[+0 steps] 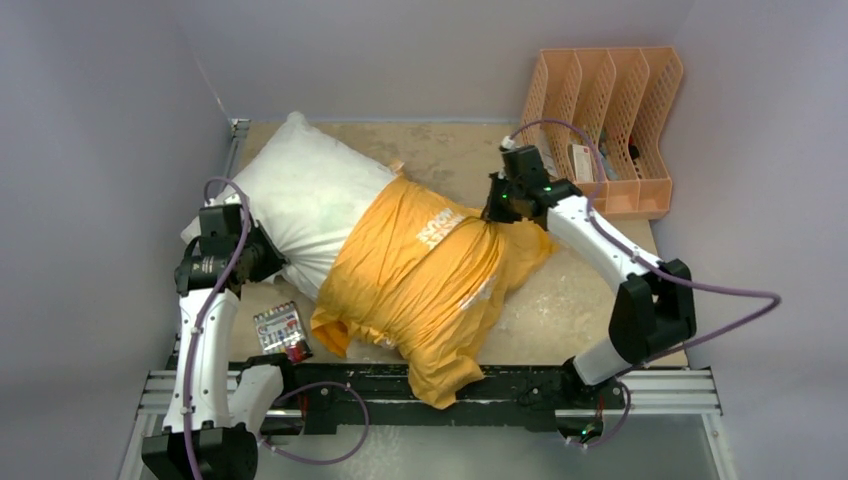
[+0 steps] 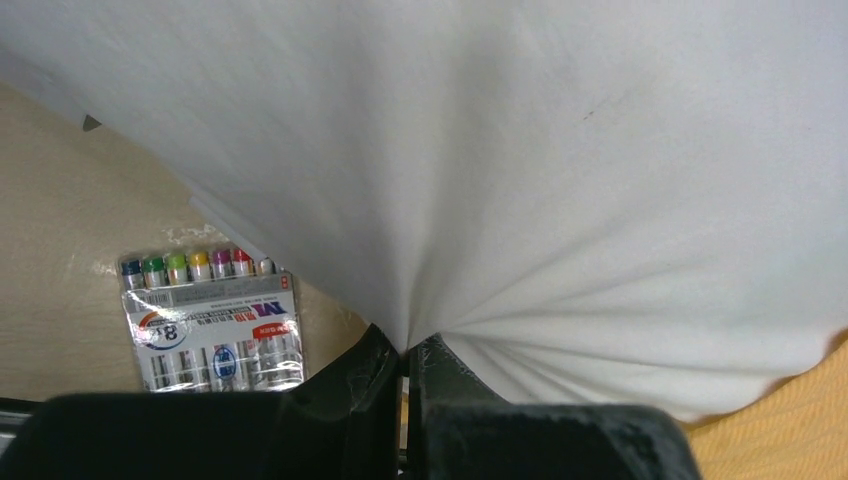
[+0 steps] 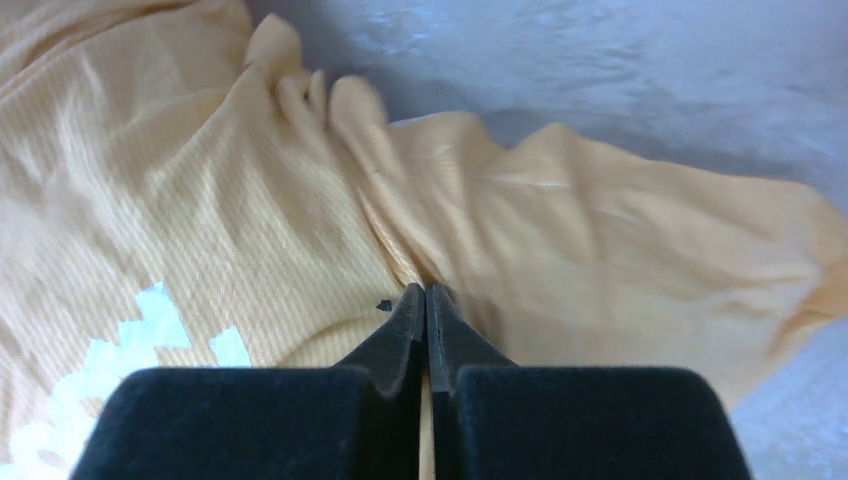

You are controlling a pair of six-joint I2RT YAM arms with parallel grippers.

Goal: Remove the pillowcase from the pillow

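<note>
The white pillow (image 1: 310, 195) lies tilted across the table's left half, its left part bare. An orange-yellow pillowcase (image 1: 400, 260) covers its right part, bunched in folds and hanging over the front edge. My left gripper is shut on a pinch of the white pillow cloth, with creases fanning out from its fingertips. On the pillowcase's upper right, my right gripper (image 1: 487, 217) is shut. In the right wrist view, a fold of the yellow pillowcase (image 3: 230, 220) runs into its closed fingertips.
A flat pack of coloured markers (image 1: 282, 330) lies in front of the pillow, close to the left arm. An orange divided rack (image 1: 655, 190) stands at the back right. Bare table (image 1: 575, 310) shows right of the pillowcase.
</note>
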